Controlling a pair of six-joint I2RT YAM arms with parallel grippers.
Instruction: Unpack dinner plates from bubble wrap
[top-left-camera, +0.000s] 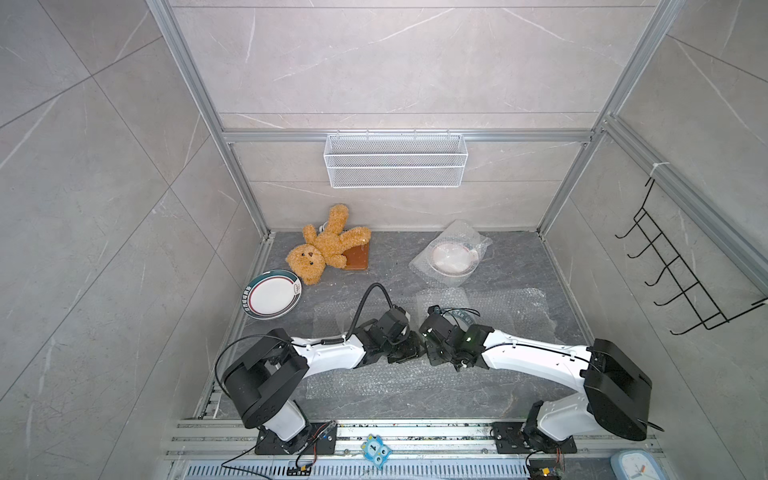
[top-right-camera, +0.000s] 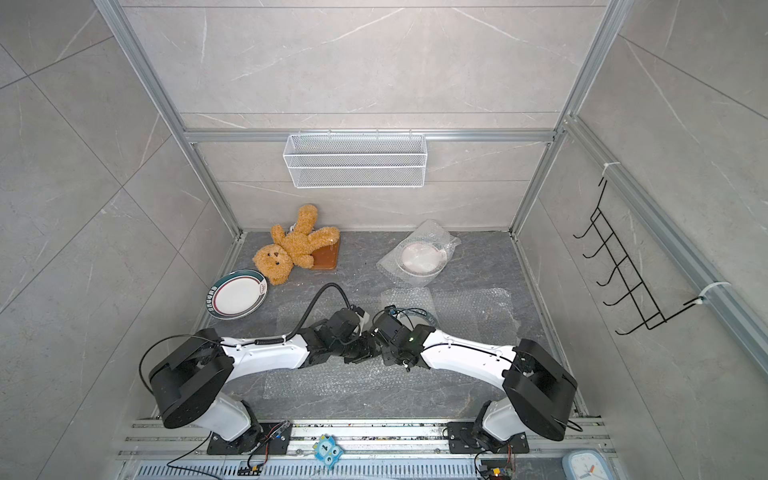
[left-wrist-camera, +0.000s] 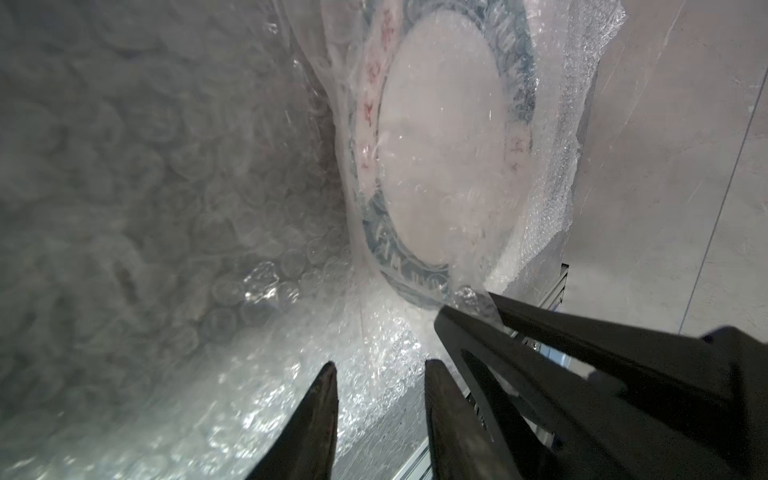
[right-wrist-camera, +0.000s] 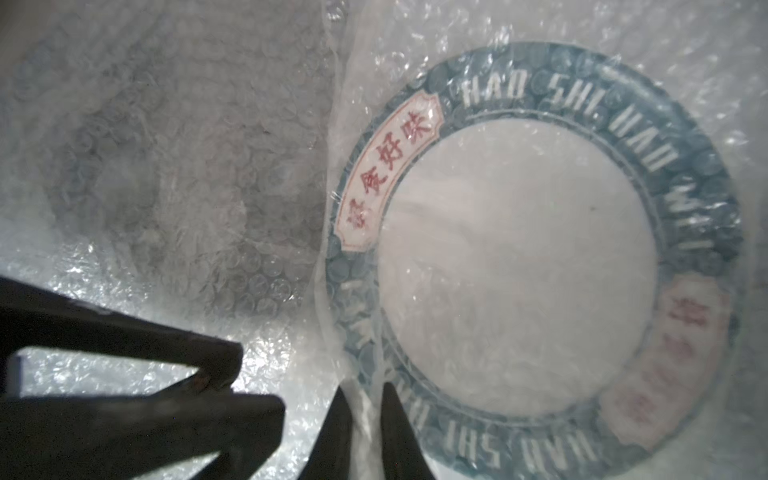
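Note:
In the right wrist view, a teal-rimmed plate (right-wrist-camera: 516, 256) lies under clear bubble wrap (right-wrist-camera: 192, 160). My right gripper is at the plate's lower left edge, its fingertips close together on either side of a pale strip of film; whether it grips that is unclear. In the left wrist view, my left gripper is open over the wrap, below the same plate (left-wrist-camera: 440, 136), with no plate between its fingers. In both top views the two grippers meet at the table's centre and partly hide the plate.
An unwrapped plate (top-left-camera: 272, 292) lies at the left, beside a teddy bear (top-left-camera: 324, 246) on a brown block (top-left-camera: 357, 260). A wrapped white dish (top-left-camera: 452, 257) stands at the back right. A wire basket (top-left-camera: 396, 160) hangs on the back wall, hooks (top-left-camera: 680, 280) on the right.

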